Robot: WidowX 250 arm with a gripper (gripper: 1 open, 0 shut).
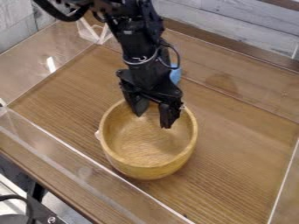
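My black arm reaches down from the top, and its gripper [152, 110] stands open over the back part of an oval tan bowl [146, 156]. The bowl looks empty where visible; its back is partly hidden by the gripper. A light blue object [176, 75] lies behind the gripper to the right, partly covered by the arm.
The wooden table [239, 149] has free room to the right and left of the bowl. A clear object [93, 28] stands at the back left edge. A pale raised border runs along the back and left, with cables at the lower left.
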